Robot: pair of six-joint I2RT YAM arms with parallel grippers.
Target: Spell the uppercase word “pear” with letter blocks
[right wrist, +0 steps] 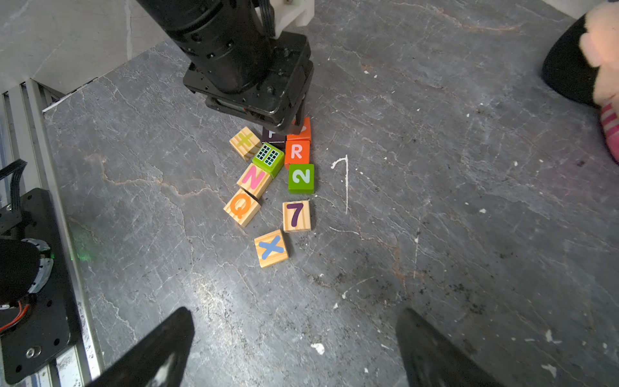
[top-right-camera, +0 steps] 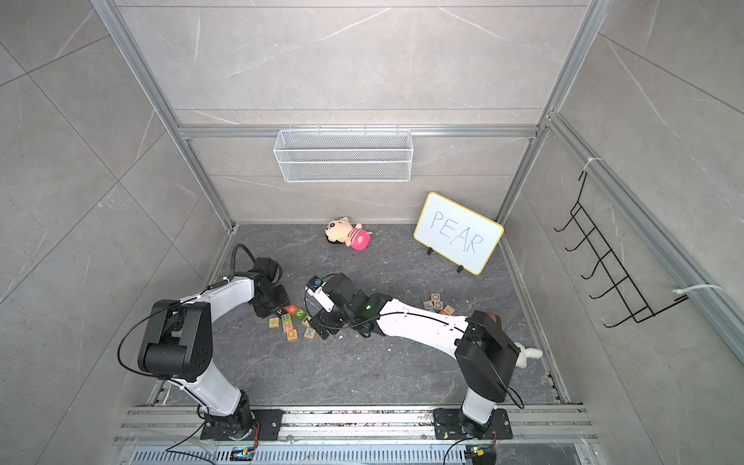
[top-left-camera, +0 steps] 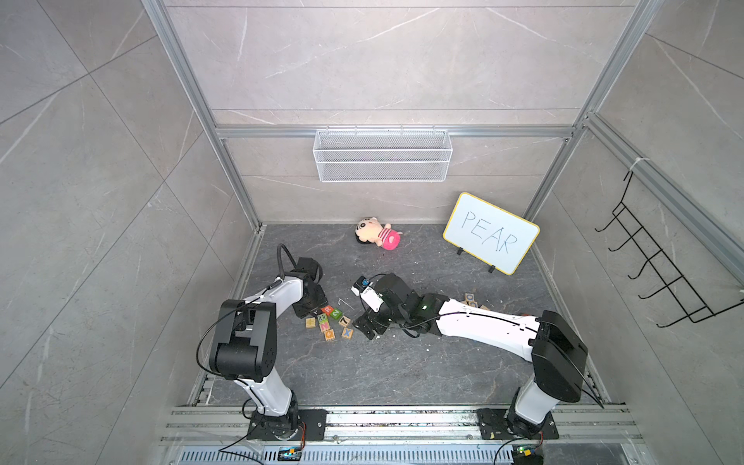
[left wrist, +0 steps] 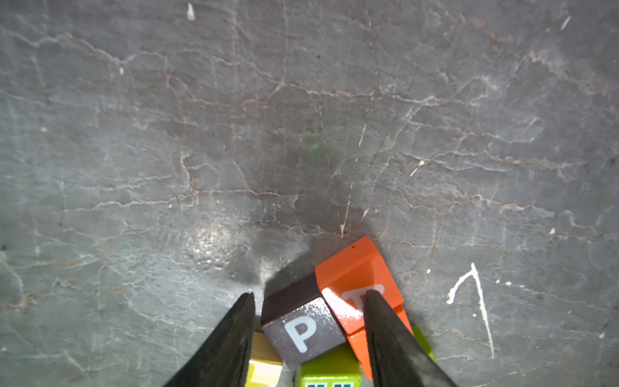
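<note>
In the left wrist view, a black block with a white P lies against an orange-red block whose letter is partly hidden. Over these two, my left gripper has its fingers apart, the P lying between them in the picture; contact cannot be judged. The red R block sits beside the P in the right wrist view. My right gripper is wide open and empty, away from the cluster. No E or A block can be made out. The whiteboard reads PEAR.
Crowding the P are a green window-pattern block, a green 2 and wooden N, Q, 7 and X blocks. More blocks lie beyond the right arm. A doll rests at the back.
</note>
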